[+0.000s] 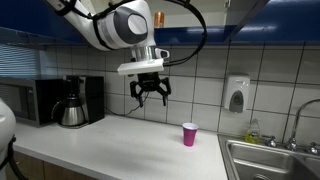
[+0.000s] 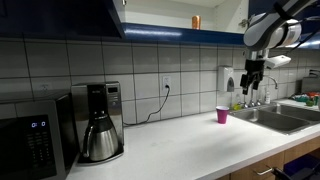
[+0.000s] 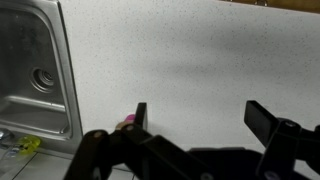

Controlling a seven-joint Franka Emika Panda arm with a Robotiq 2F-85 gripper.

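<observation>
My gripper hangs open, high above the white counter, with nothing between its fingers. In the wrist view the gripper has its fingers spread wide over bare countertop. A pink-purple cup stands upright near the back of the counter, to the right of the gripper and below it. Beyond the arm in exterior view 2, the same cup shows by the wall. From above, only a bit of the cup peeks out behind a finger.
A metal sink with a faucet lies at the right. Beside it are a soap bottle and a wall dispenser. A coffee maker and a black microwave stand at the other end. The middle counter is clear.
</observation>
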